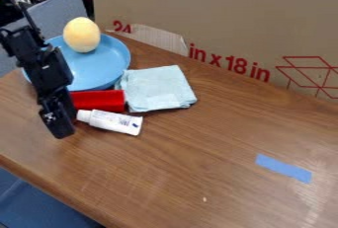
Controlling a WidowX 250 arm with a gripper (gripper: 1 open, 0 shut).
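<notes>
My black gripper [58,114] is low over the left part of the wooden table, beside a red object [101,100] and at the left end of a white tube [111,121]; whether its fingers are open or shut is unclear. Behind it a blue plate [103,66] holds a yellow egg-shaped object [82,35]. A folded pale blue cloth [157,88] lies right of the plate, above the tube.
A large cardboard box [224,25] walls off the back. The table [199,163] is clear at centre and right, apart from a strip of blue tape [283,168]. Its front left edge drops to a blue surface.
</notes>
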